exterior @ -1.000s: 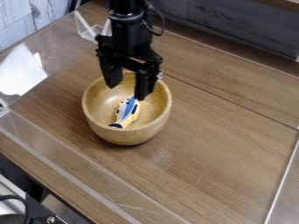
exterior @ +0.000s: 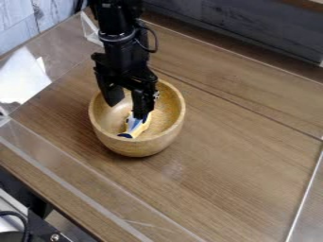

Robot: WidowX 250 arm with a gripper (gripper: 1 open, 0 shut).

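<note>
A wooden bowl [exterior: 165,133] stands on the table, left of the middle of the view. Inside it lies a small yellow, white and blue object [exterior: 131,129], partly hidden by the black gripper [exterior: 127,102]. The gripper reaches down into the bowl from above, its fingertips at or just over that object. The dark fingers are too hard to make out to tell how far apart they stand or whether anything is between them.
The wooden table [exterior: 240,161] is clear to the right of the bowl and in front of it. A dark panelled wall is at the back, and clear strips run along the table's left and front edges.
The gripper has moved down and slightly left into the bowl, now covering more of the small object. The bowl has stayed in place.
</note>
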